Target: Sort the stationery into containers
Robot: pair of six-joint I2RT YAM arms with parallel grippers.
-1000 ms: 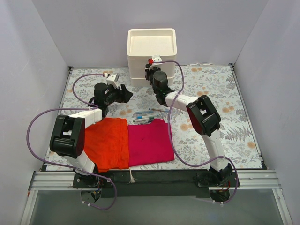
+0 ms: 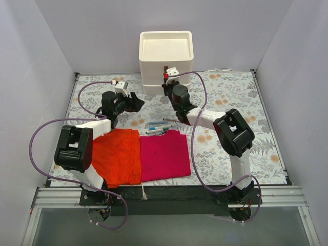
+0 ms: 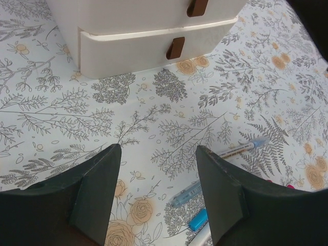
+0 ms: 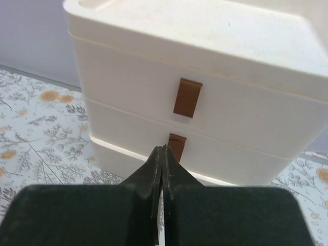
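Several pens and markers (image 2: pixel 160 127) lie mid-table, just above the magenta cloth. In the left wrist view a slim pen (image 3: pixel 241 149) passes behind a finger, with a blue-capped marker (image 3: pixel 197 219) below it. A white container (image 2: pixel 152 68) with stacked levels stands at the back; its front carries an upper brown tab (image 4: pixel 188 97) and a lower brown tab (image 4: pixel 177 144). My right gripper is shut, its tips in front of the lower tab. My left gripper is open above bare table, left of the pens.
An orange cloth (image 2: pixel 114 156) and a magenta cloth (image 2: pixel 165 158) cover the front left and centre. The patterned table (image 2: pixel 225 92) is clear at the back right. Purple cables run along both arms.
My right gripper closed its fingers at the white container's front but caught neither brown tab. My right arm has shifted toward the table's front and slightly to the right, away from the container's face. The left arm, pens and container look unchanged.
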